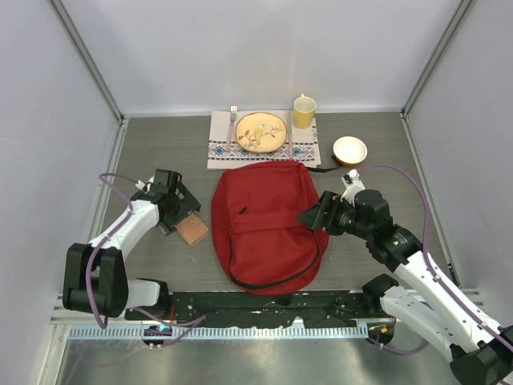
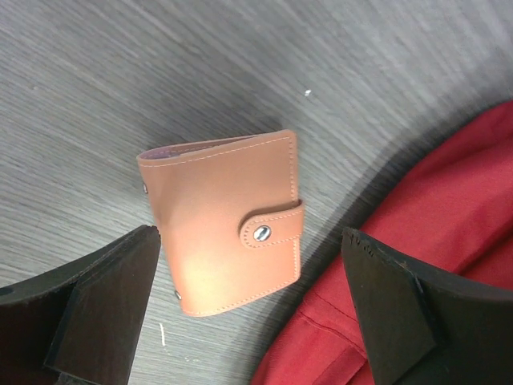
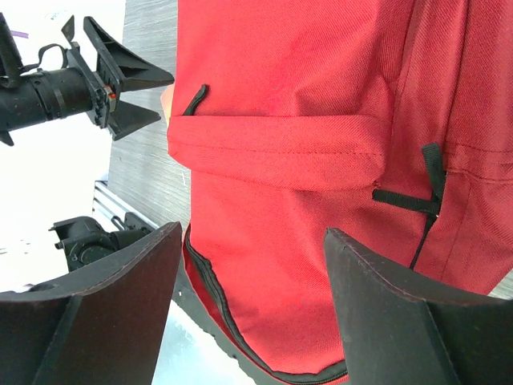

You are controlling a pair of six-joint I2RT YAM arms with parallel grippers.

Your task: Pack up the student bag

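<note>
A red bag (image 1: 264, 233) lies in the middle of the table, zipper and front pocket visible. Left of it sits a tan snap-flap booklet (image 2: 224, 224), flat on the grey surface and close to the bag's edge. My left gripper hovers open over the booklet, nothing between its fingers. My right gripper is open above the bag's right part, also empty.
A placemat (image 1: 218, 160) with a plate (image 1: 260, 132), fork and knife lies behind the bag. A yellow mug (image 1: 304, 113) stands beside it, and a small white bowl (image 1: 350, 150) sits at the back right. The far left table is clear.
</note>
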